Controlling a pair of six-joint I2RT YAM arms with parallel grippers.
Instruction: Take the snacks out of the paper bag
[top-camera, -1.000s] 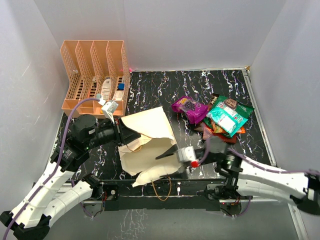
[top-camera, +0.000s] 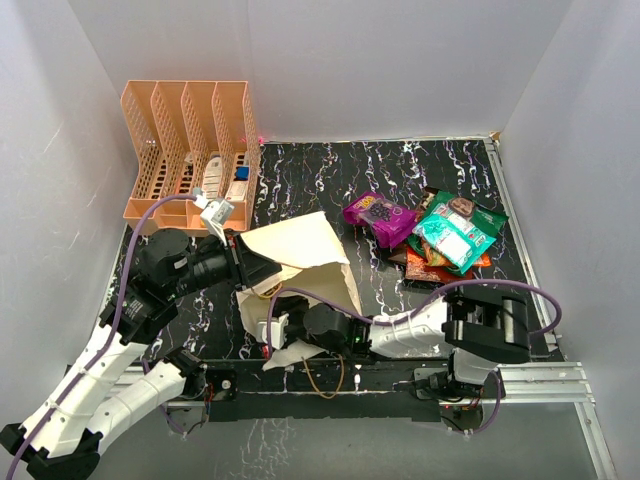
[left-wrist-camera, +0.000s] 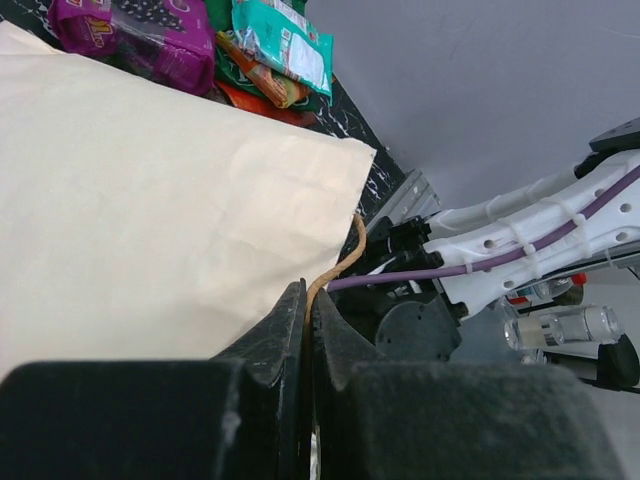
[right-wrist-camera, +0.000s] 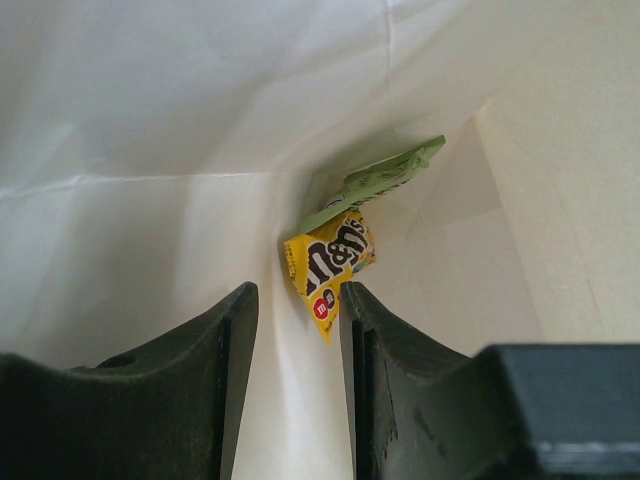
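Note:
The cream paper bag (top-camera: 292, 242) lies on its side on the dark table, its mouth toward the front. My left gripper is shut on the bag's brown cord handle (left-wrist-camera: 345, 262), which runs between its fingers. Inside the bag is my right gripper, its fingers apart with nothing held. Deep in the bag, beyond those fingertips, a yellow snack packet (right-wrist-camera: 330, 262) and a green packet (right-wrist-camera: 385, 176) lie against each other. Out on the table, a purple snack bag (top-camera: 380, 217) lies beside a pile with a teal packet (top-camera: 452, 238) on top.
An orange divided rack (top-camera: 190, 100) stands at the back left, with a few small items in it. Clear table shows behind the bag. The bag's walls surround my right gripper closely. Its second cord handle (top-camera: 324, 385) hangs over the front edge.
From the right front, my right arm has swung left, and its gripper has gone into the bag's mouth. My left arm and the snacks on the table stay put.

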